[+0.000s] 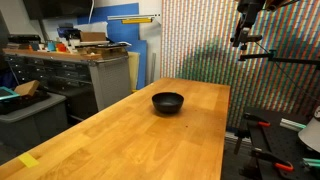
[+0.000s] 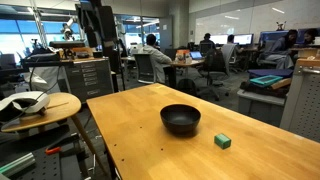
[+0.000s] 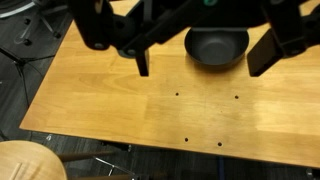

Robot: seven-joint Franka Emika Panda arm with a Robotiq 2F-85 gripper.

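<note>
A black round bowl (image 1: 168,102) (image 2: 180,119) (image 3: 216,45) rests upright on the wooden table. A small green block (image 2: 222,141) lies on the tabletop a short way from the bowl in exterior view 2; I cannot make it out in the other views. High above the table hangs my gripper (image 1: 241,42), clear of both. In the wrist view the gripper is open, its dark fingers (image 3: 143,62) widely spread with nothing held. The bowl shows far below, between them.
Much of the table (image 1: 110,140) is bare around the bowl. A piece of yellow tape (image 1: 28,159) marks one corner. Beyond the table stand a cabinet (image 1: 70,72) and a patterned curtain (image 1: 195,45). In the wrist view a round wooden surface (image 3: 28,160) sits beside the table edge.
</note>
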